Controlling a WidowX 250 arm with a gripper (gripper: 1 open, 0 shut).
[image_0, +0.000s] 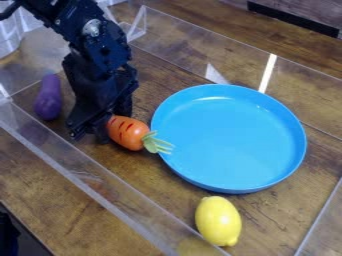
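A black robot gripper (104, 121) is low over the wooden table at the upper left, shut on an orange toy carrot (128, 133) whose pale green leaves point right, by the rim of a blue plate (234, 140). The fingertips are partly hidden behind the carrot. A purple eggplant (50, 98) lies just left of the gripper, and a yellow lemon (218, 221) lies below the plate.
Clear plastic walls bound the work area at the lower left and right. Bare wooden table (174, 60) shows behind the plate.
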